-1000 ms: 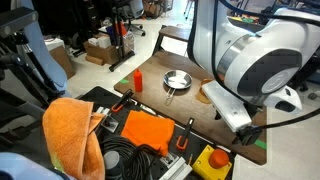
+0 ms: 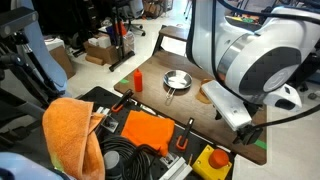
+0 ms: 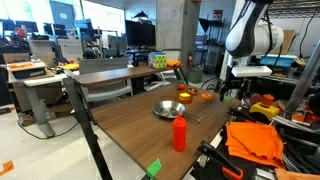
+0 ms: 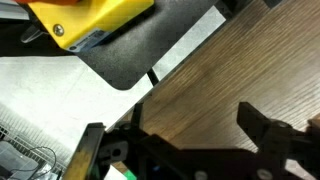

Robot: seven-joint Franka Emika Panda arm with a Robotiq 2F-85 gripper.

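Observation:
My gripper stands open in the wrist view, its two dark fingers far apart with bare brown tabletop (image 4: 195,100) between and beyond them. Nothing is held. In exterior view 1 the large white arm (image 2: 245,60) covers much of the table's right side, and the fingers are mostly hidden. A silver pan (image 3: 169,110) rests on the tabletop, its handle toward the near edge. Close to the table's corner a red bottle (image 3: 180,133) stands upright. Both are well away from the gripper and out of the wrist view.
By the table's edge near the gripper sits a yellow object with a red top (image 2: 217,158), whose yellow body (image 4: 95,22) shows at the wrist view's upper left. An orange cloth (image 2: 147,130) and coiled black cable (image 2: 128,158) lie beside the table. Open tabletop surrounds the pan.

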